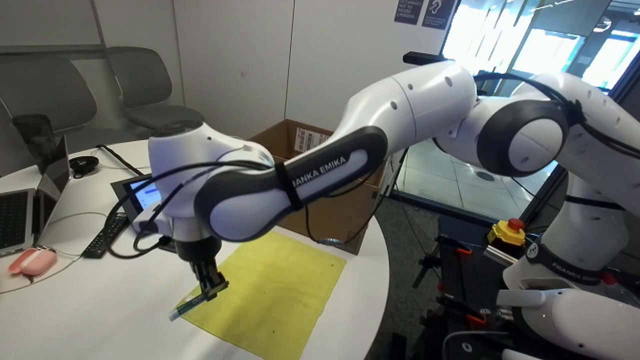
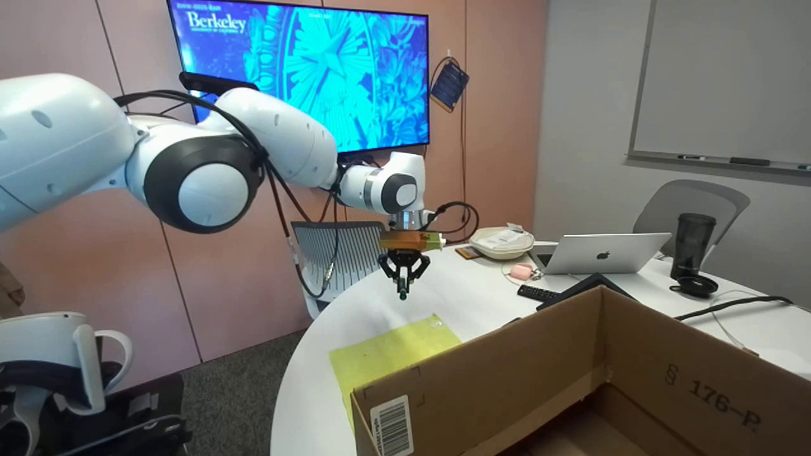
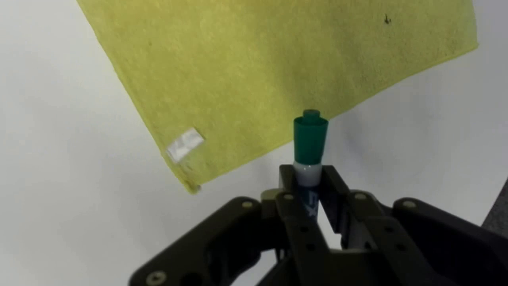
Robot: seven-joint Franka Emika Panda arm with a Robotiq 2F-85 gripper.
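Observation:
A marker with a green cap (image 3: 310,140) and a white band is pinched between the two black fingers of my gripper, which is shut on it. In exterior view 1 the marker (image 1: 189,305) slants down to the left from the gripper (image 1: 210,290), clear of the tabletop. The yellow cloth (image 1: 270,300) lies flat on the white table beneath and beside it. Seen from the wrist, the green cap overlaps the cloth's edge, with a whitish patch (image 3: 185,145) near one corner of the cloth (image 3: 228,71). The middle of the marker is hidden by the fingers.
An open cardboard box (image 2: 486,372) stands on the table beside the cloth. A tablet (image 1: 147,195), a remote (image 1: 105,235), a pink case (image 1: 37,262) and a laptop (image 1: 18,219) occupy the far left side. The table's near left area is bare.

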